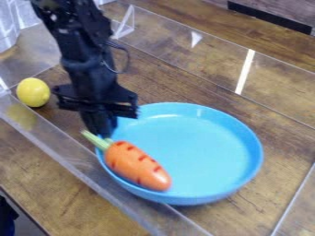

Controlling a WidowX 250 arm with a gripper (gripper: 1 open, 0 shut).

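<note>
My black gripper (101, 123) is low at the left rim of a blue plate (191, 147), its tip just beside the green top of an orange toy carrot (133, 164). The carrot lies at the plate's left side, top pointing toward me at the gripper. The gripper's fingertips are small and blurred; it looks shut, and I cannot make out anything between them.
A yellow lemon (33, 92) lies on the wooden table left of the gripper. A clear low barrier runs along the left front. The table behind and right of the plate (252, 101) is clear.
</note>
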